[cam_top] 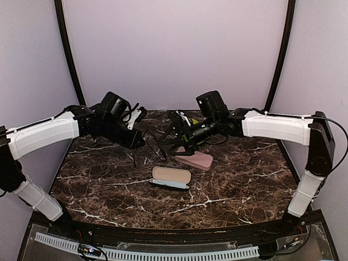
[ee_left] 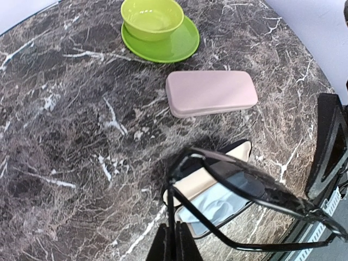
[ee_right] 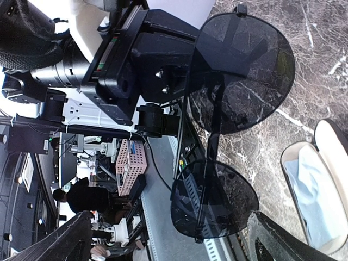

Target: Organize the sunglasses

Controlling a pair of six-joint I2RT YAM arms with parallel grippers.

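Black sunglasses hang in the air with one temple folded, their dark lenses facing the right wrist camera. My left gripper is shut on one of their thin temples. My right gripper stands open to the right of the glasses in the top view, and nothing is gripped between its fingers. Below, an open glasses case with a beige lining lies on the table, a pale blue cloth inside it. Part of this case is covered by the glasses in the left wrist view.
A closed pink case lies behind the open one. Beyond it stands a lime bowl on a green plate, mostly hidden by my right arm in the top view. The table's left and front areas are clear.
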